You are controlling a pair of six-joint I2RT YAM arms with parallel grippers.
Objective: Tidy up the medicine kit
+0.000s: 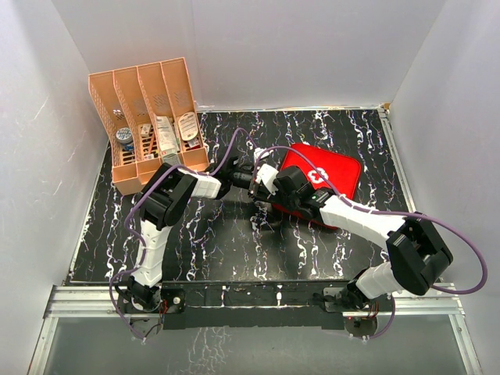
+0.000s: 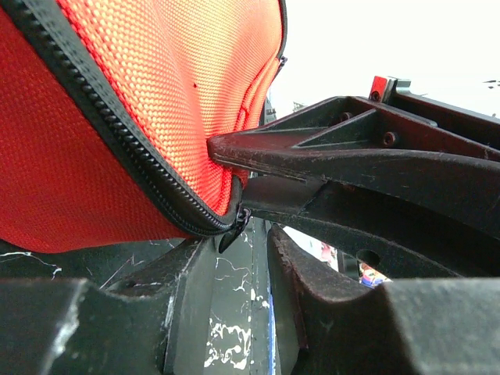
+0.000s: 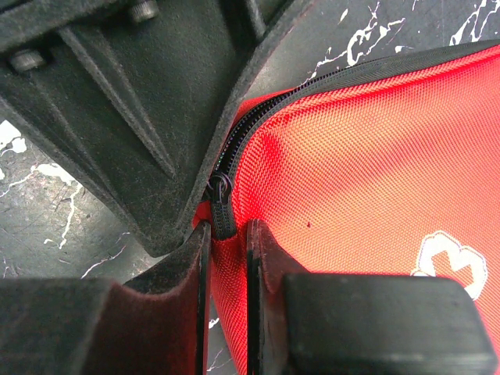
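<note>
The red medicine bag (image 1: 336,168) with its white emblem lies on the right half of the dark marbled table. At its near-left corner both grippers meet. In the right wrist view, my right gripper is part open over a fold of red fabric beside the black zipper. The small dark zipper pull (image 2: 237,228) hangs at that corner. Parted fingers of my left gripper stand around the pull's lower end, with a gap showing between them; whether they touch it cannot be made out. From above, the grippers hide this corner.
At the back left stands an orange divided organizer (image 1: 125,181) holding a round tin (image 1: 124,137), a white box (image 1: 166,134) and other small items. The table's front middle is clear. Pale walls close in the left, back and right sides.
</note>
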